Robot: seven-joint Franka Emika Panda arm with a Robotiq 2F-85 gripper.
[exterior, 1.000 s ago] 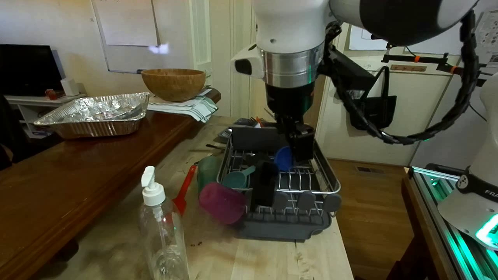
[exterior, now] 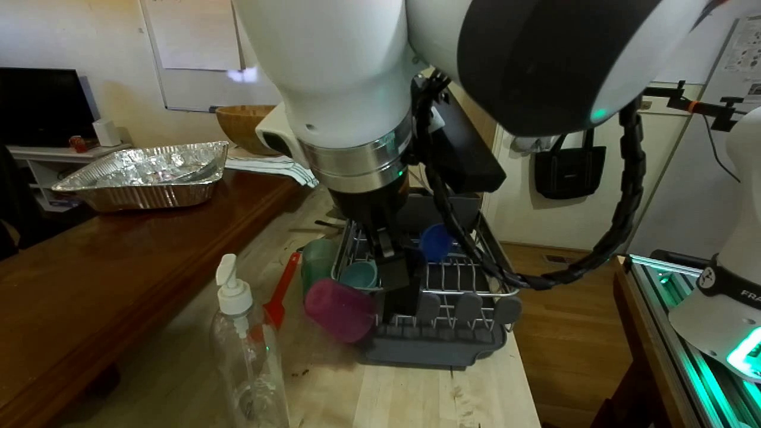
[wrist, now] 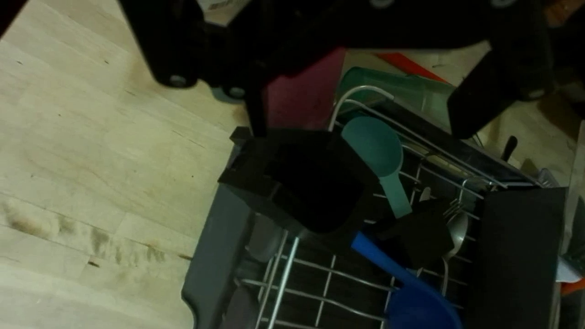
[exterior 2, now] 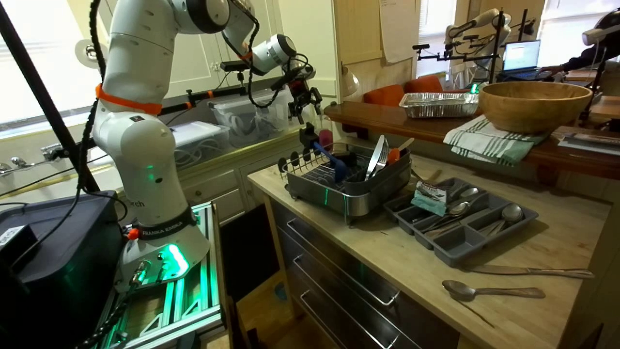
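My gripper is open above the dish rack (exterior 2: 372, 192), its two fingers spread apart with nothing held between them. Under it in the wrist view stands a black open-topped holder (wrist: 307, 183) at the rack's corner. Beside that holder lies a teal scoop (wrist: 374, 145), and a blue utensil (wrist: 419, 293) rests across the wires. A pink cup (wrist: 307, 93) and a green translucent cup (wrist: 422, 90) are just outside the rack. Exterior view 1 shows the arm hiding part of the rack; the gap between gripper and holder is hard to judge there.
A pump bottle (exterior: 246, 349) and a red utensil (exterior: 282, 292) stand or lie left of the rack. Beyond it is a grey cutlery tray (exterior 2: 465, 247) with silverware. Bare wooden counter (wrist: 98, 137) shows beside the rack.
The arm has moved left and toward the camera in exterior view 1, from over the rack's right side to above the black holder. The rack and its contents look unmoved.
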